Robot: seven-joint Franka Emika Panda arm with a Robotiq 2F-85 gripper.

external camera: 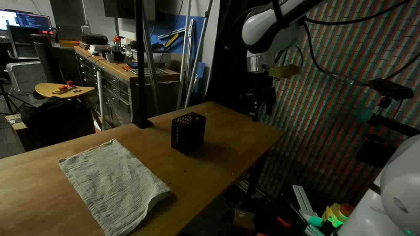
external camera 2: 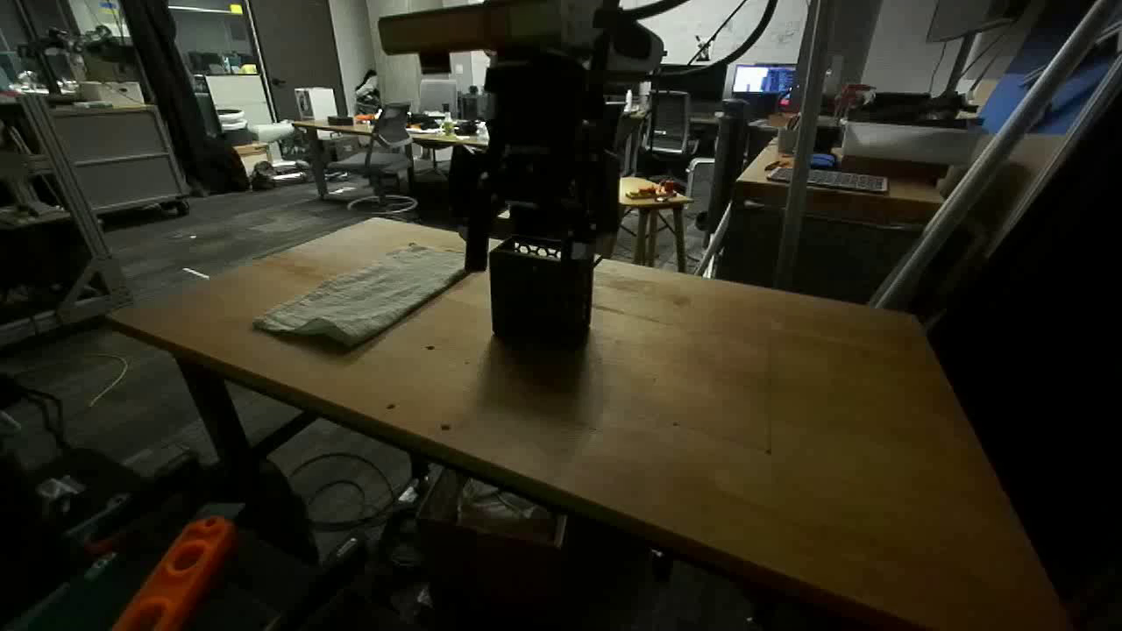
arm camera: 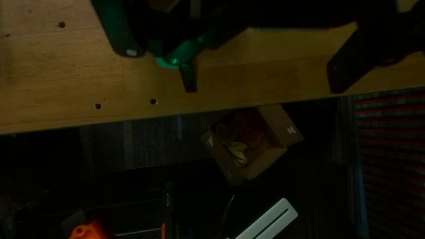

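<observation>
A black box with a perforated top edge point(external camera: 188, 133) stands upright on the wooden table, and in exterior view 2 the box point(external camera 2: 542, 300) is seen partly behind the gripper. A pale grey-green cloth point(external camera: 114, 185) lies spread on the table beside it, one corner slightly raised; the same cloth point(external camera 2: 368, 294) is left of the box in exterior view 2. My gripper point(external camera: 262, 114) hangs above the table's far right end, pointing down and apart from both things. In the wrist view the gripper is open, its two fingers wide apart, with only tabletop and floor beneath.
The wooden table point(external camera 2: 757, 421) is otherwise bare, with free room around the box. A black post point(external camera: 140, 78) rises at its back edge. Below the front edge sits an open cardboard box point(arm camera: 267, 159) on the floor. A patterned curtain point(external camera: 315, 118) hangs close beside the arm.
</observation>
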